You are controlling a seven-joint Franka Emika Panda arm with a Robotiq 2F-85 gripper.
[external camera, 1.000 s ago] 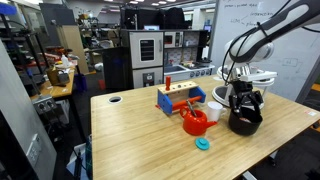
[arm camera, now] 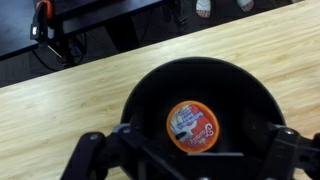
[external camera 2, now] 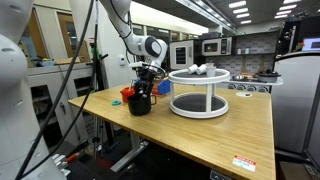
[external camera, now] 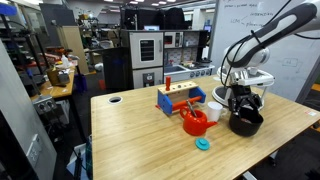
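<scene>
A round black pot [external camera: 246, 123] stands near the table's right edge in exterior view 1. Inside it, in the wrist view, lies a round container [arm camera: 192, 126] with an orange rim and a printed red, white and blue top. My gripper is open over the pot, its dark fingers spread wide and nothing between them. From exterior view 2 the pot [external camera 2: 144, 107] sits below the arm, its contents hidden. Whether the fingertips reach below the pot's rim, I cannot tell.
Left of the pot stand a red kettle-like vessel [external camera: 197, 125], a white cup [external camera: 215, 111] and a blue and red toy-like object [external camera: 180, 97]. A small teal disc [external camera: 202, 144] lies near the front edge. The table's left half is mostly clear.
The arm has shifted only slightly above the pot. The pot and the other objects on the table have stayed where they were.
</scene>
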